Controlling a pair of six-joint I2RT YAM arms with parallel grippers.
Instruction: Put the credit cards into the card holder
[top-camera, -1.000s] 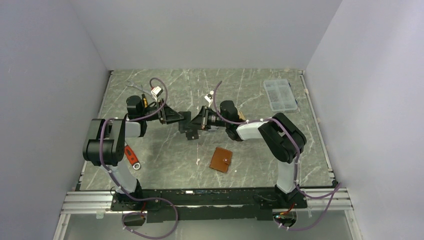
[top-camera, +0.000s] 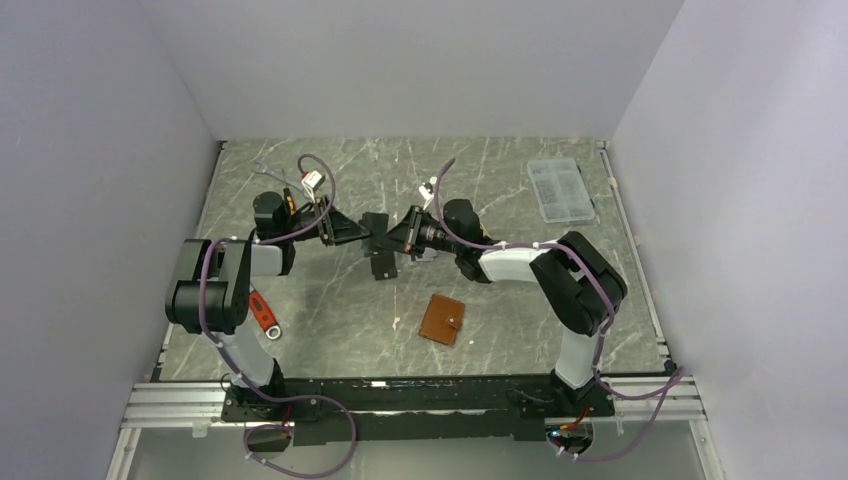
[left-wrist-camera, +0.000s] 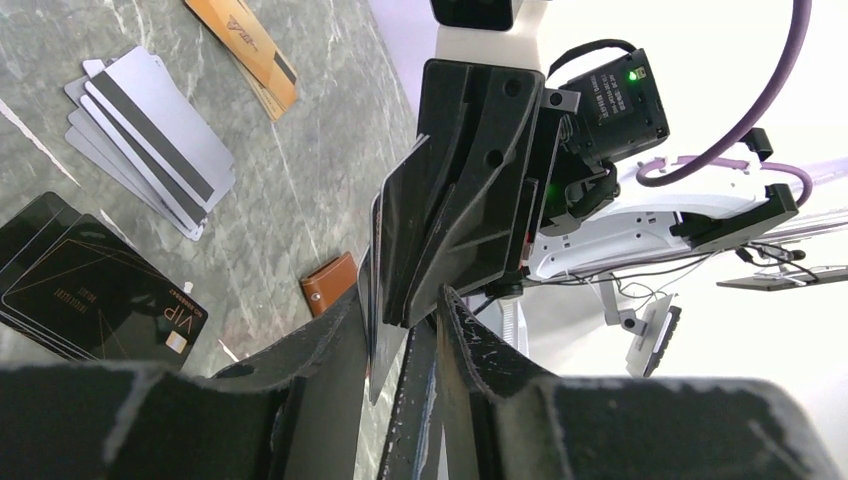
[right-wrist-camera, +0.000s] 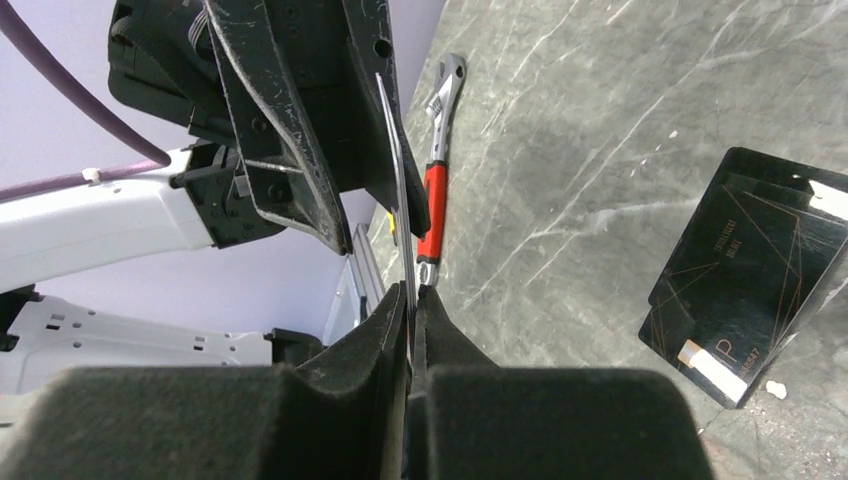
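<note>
A dark card (top-camera: 376, 224) stands on edge above the table between my two grippers. My right gripper is shut on it; the card (right-wrist-camera: 400, 190) shows as a thin upright sliver from its fingertips. My left gripper is open, its fingers on either side of the card (left-wrist-camera: 375, 290), which lies nearer one finger. Black cards (left-wrist-camera: 100, 295), white-grey cards (left-wrist-camera: 165, 135) and gold cards (left-wrist-camera: 250, 50) lie fanned in stacks on the table. The brown card holder (top-camera: 442, 319) lies closed at the front of the table, apart from both grippers.
On the right stands a clear plastic box (top-camera: 561, 190). A red-handled wrench (right-wrist-camera: 435, 180) and an orange-red tool (top-camera: 264, 314) lie on the left side. The marble table is bare around the holder.
My right gripper has shifted slightly right and toward the back, carrying the upright card away from the left gripper. More of the black stack below shows. The left arm has barely moved.
</note>
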